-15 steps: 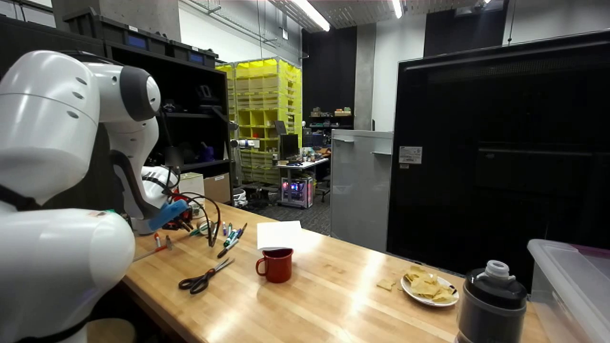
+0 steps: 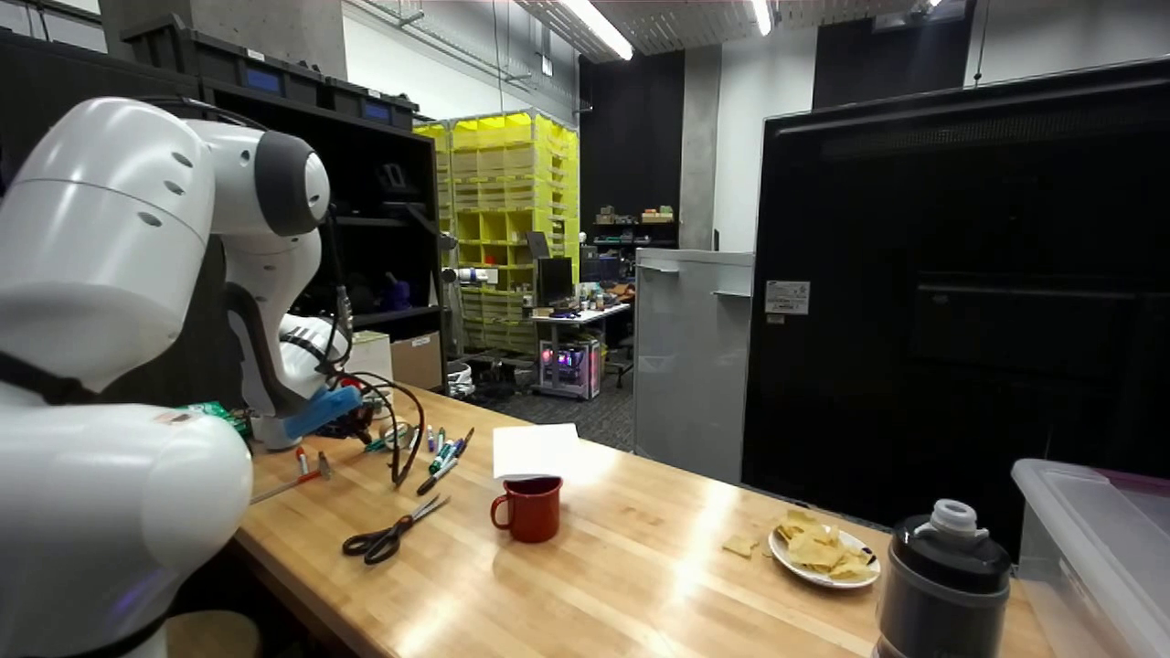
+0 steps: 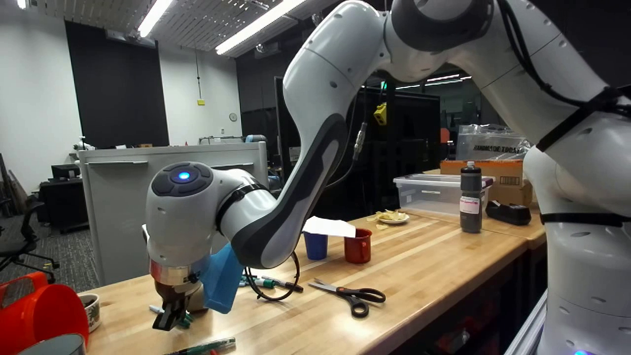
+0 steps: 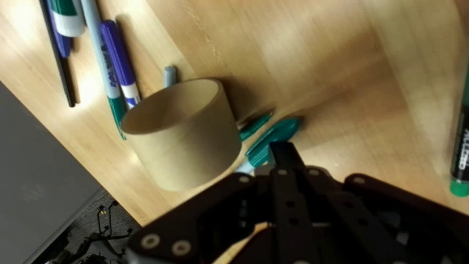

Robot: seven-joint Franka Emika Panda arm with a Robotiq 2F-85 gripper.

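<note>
My gripper is shut, with nothing visible between its fingers. In the wrist view its tip overlaps the cap of a teal marker (image 4: 277, 134) from above; whether they touch I cannot tell. Left of the tip stands a cardboard tape ring (image 4: 189, 145) on its edge face, open at the top. A purple-capped marker (image 4: 117, 55) and a green-capped pale marker (image 4: 102, 57) lie beyond the ring. At the right edge is a dark green marker (image 4: 461, 154). In exterior view 2 the gripper (image 3: 168, 322) points down over the table's near left.
Scissors (image 2: 384, 537), a red mug (image 2: 534, 511) and white paper (image 2: 534, 451) occupy the middle. A blue cup (image 3: 316, 245) stands beside the mug. An orange pitcher (image 3: 44, 316) is close to the gripper. Table space toward the chip plate (image 2: 823, 579) is mostly clear.
The arm has shifted slightly to the right in exterior view 1, its upper joints most clearly. The mug, scissors, paper and plate have stayed put.
</note>
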